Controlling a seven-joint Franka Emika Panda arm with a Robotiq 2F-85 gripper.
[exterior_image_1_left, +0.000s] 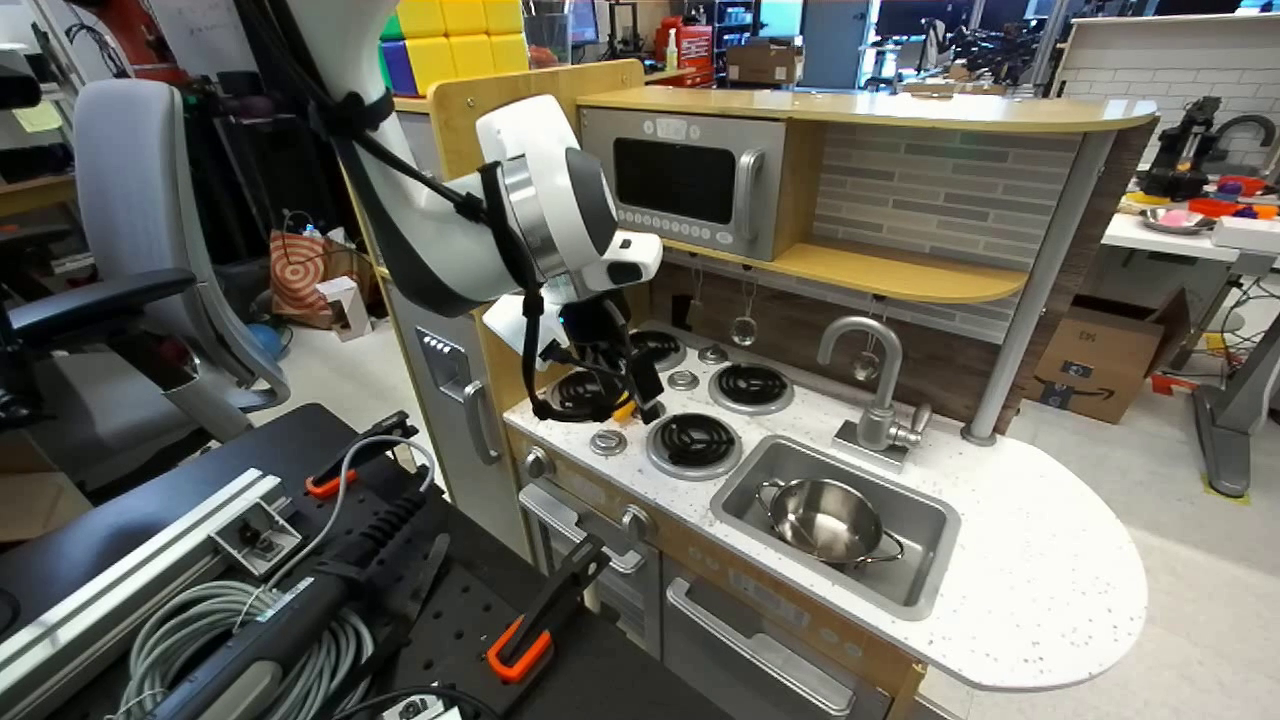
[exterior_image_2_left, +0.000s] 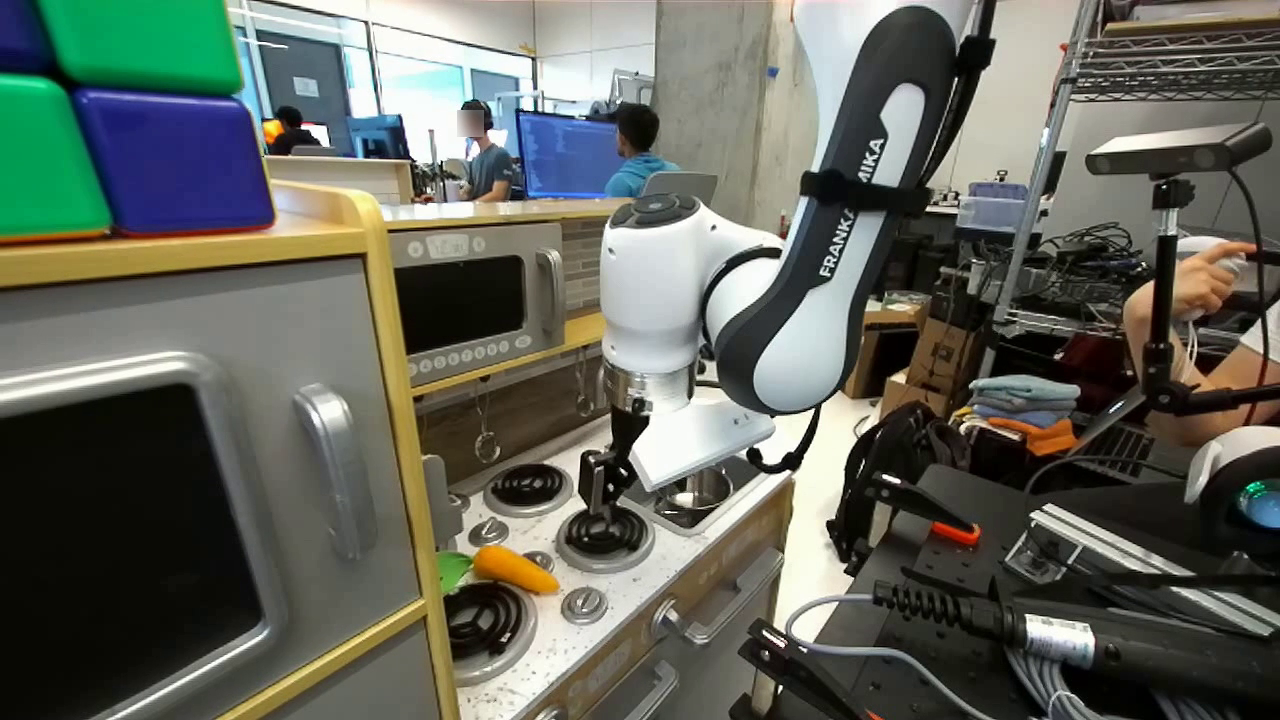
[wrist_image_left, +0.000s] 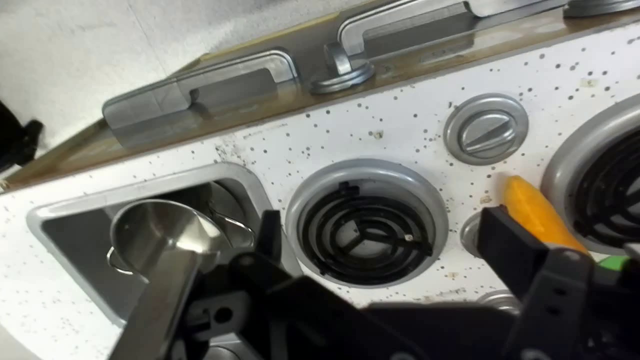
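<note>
My gripper is open over the stovetop, with a black coil burner visible between its fingers and nothing held. An orange toy carrot with a green top lies on the white counter among the burners. In the wrist view the carrot is partly covered by the right-hand finger, which stands above it; whether they touch I cannot tell. A shiny metal pot sits inside the grey sink, to the other side of the gripper.
A curved faucet rises behind the sink. The microwave and its shelf overhang the back of the stove. Burner knobs stick up from the counter. Right of the sink, the white countertop is bare.
</note>
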